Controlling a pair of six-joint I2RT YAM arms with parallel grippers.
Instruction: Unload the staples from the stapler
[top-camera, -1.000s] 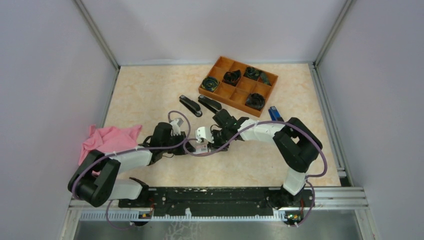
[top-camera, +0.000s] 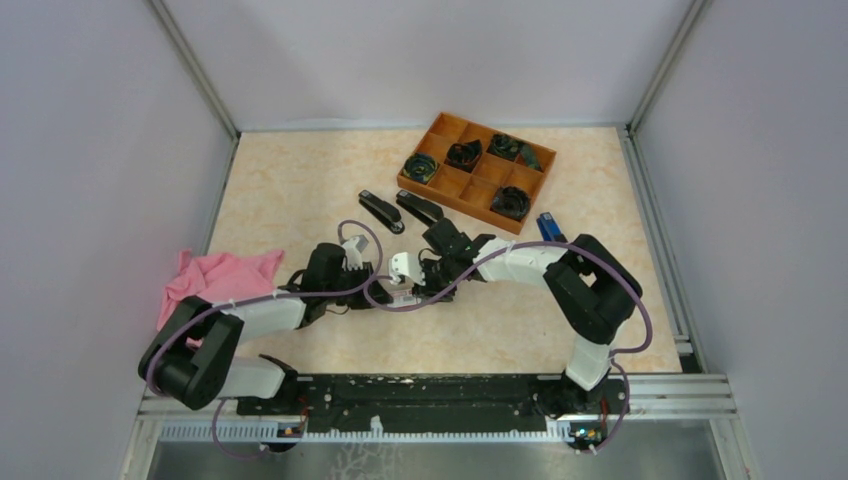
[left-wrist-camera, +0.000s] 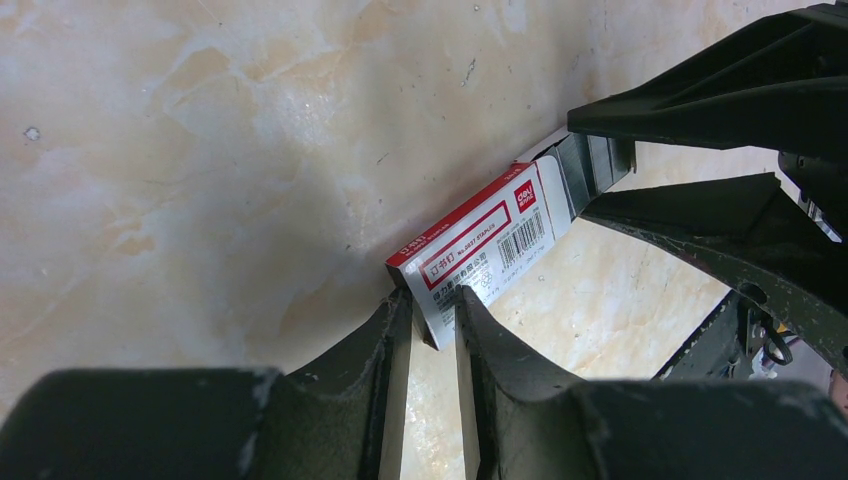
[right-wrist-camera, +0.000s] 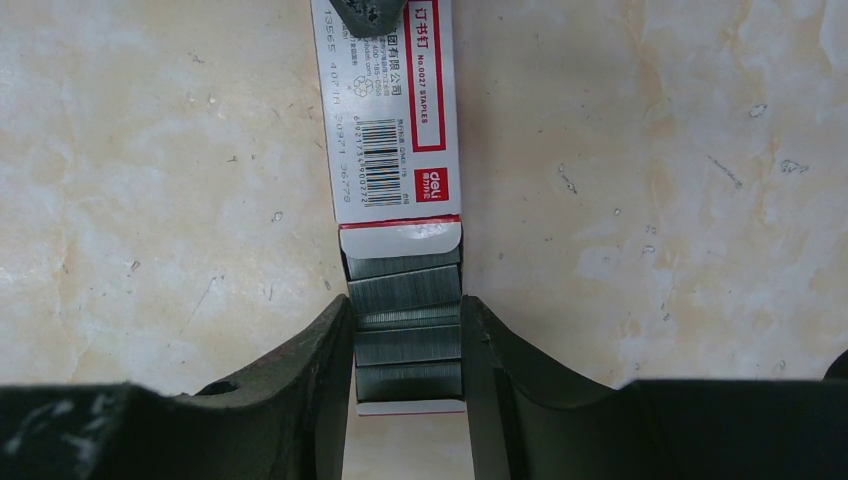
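A white-and-red staple box lies on the table between my grippers, its end flap open and grey staple strips (right-wrist-camera: 405, 350) showing in the right wrist view. My right gripper is closed across the exposed staples at that end. My left gripper is at the other end, fingertips slightly apart, one over the box's printed face and the other at its end. Two black staplers (top-camera: 380, 210) lie behind the arms, and a blue stapler (top-camera: 550, 226) lies at the right.
A wooden compartment tray (top-camera: 475, 170) with dark items stands at the back. A pink cloth (top-camera: 215, 275) lies at the left. The back-left table area is clear.
Both arms have shifted very slightly in the top view; otherwise little visible change.
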